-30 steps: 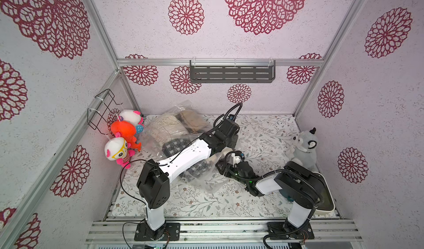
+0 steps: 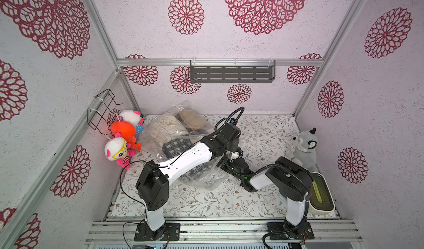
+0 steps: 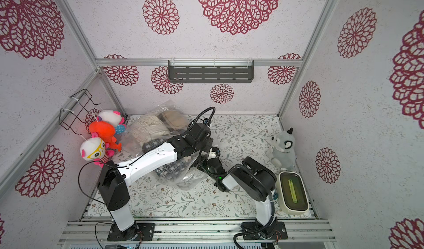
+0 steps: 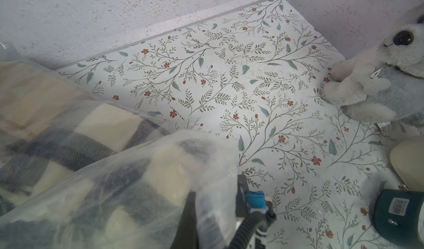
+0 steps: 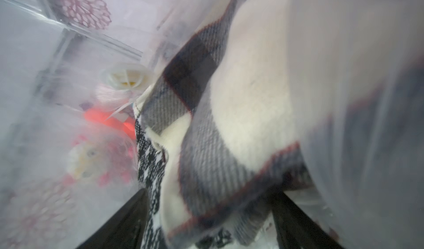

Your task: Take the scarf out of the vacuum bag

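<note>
A clear plastic bag (image 2: 207, 180) holding folded plaid and knit fabrics lies on the left-centre of the floor. The plaid scarf (image 5: 247, 85) fills the right wrist view, partly behind plastic. My left gripper (image 2: 231, 145) is at the bag's right part; in its wrist view the tips are covered by filmy plastic, and it is shut, with any pinched film hard to confirm. My right gripper is open, its fingers either side of plaid cloth inside or at the bag's opening, just below the left gripper.
Plush toys (image 2: 120, 149) sit by the left wall. A grey plush dog (image 2: 304, 147) sits at the right, with a lidded container (image 3: 292, 193) in front of it and a dark green object (image 4: 399, 215) nearby. The back-right floor is clear.
My right arm has shifted left and slightly up toward the bag's opening. The left gripper has moved slightly downward in the top left view.
</note>
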